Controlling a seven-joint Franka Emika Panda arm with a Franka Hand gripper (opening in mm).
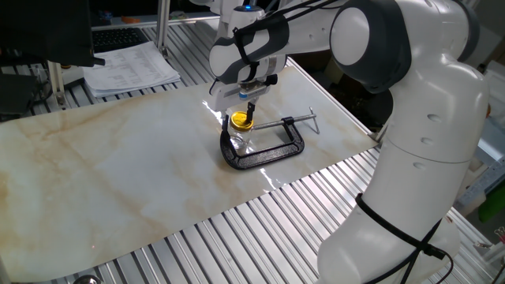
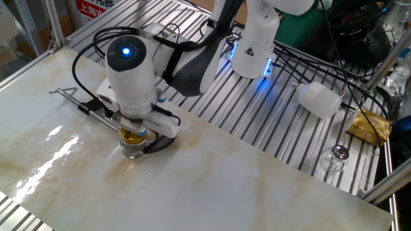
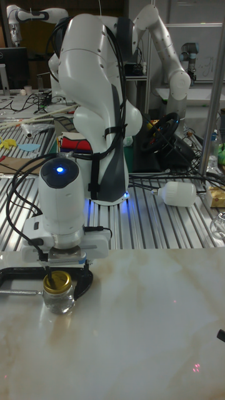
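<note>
A glass jar (image 1: 241, 140) with a gold lid (image 1: 242, 121) stands upright on the marbled board. Around its lower part in exterior view 1 curves a black C-clamp (image 1: 264, 158), lying flat, its threaded rod reaching to the right. My gripper (image 1: 239, 119) points down at the lid, with one dark finger (image 1: 251, 112) right beside the lid's edge. On the other side, dark finger and clamp frame overlap, so contact is unclear. In exterior view 3 the jar (image 3: 59, 303) is in front of the clamp, and the hand (image 3: 67, 248) is just above and behind the lid.
Papers (image 1: 130, 71) lie behind the board (image 1: 102, 189), whose left part is bare. On the slatted table in exterior view 2 are a white bulb-shaped object (image 2: 319, 100), a small glass jar (image 2: 335, 158) and a yellow packet (image 2: 369, 126). Cables hang along the arm.
</note>
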